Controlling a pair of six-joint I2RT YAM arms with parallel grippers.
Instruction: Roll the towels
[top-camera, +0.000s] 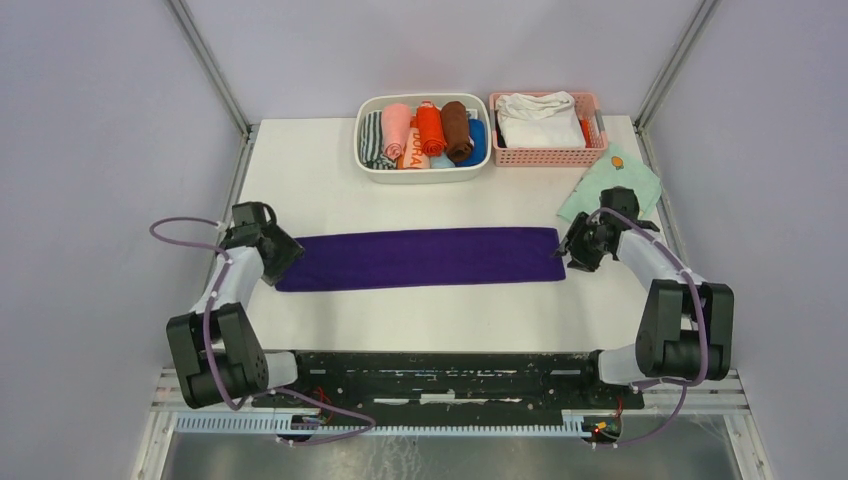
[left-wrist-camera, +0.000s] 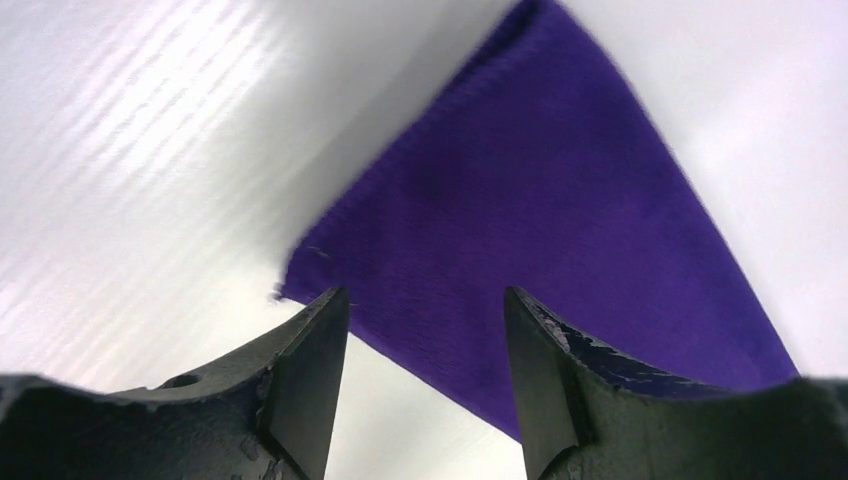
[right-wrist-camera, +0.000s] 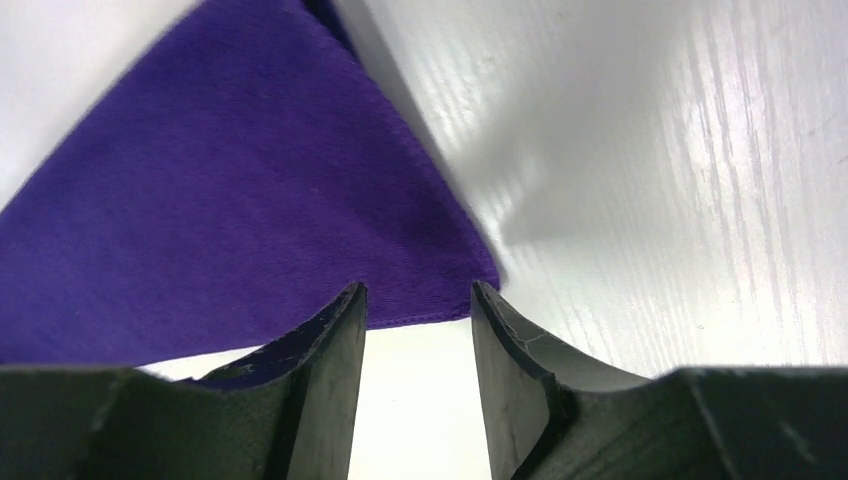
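Note:
A purple towel (top-camera: 420, 257) lies flat and stretched lengthwise across the white table. My left gripper is open over the towel's left end, with the corner and short edge visible between and ahead of its fingers in the left wrist view. At the other end, my right gripper hangs open over the right short edge, near a corner of the towel, with nothing held.
A white bin (top-camera: 423, 174) of rolled towels and a pink basket (top-camera: 545, 157) with white cloths stand along the back. A pale green cloth (top-camera: 590, 185) lies at the back right. The table's front part (top-camera: 420, 320) is clear.

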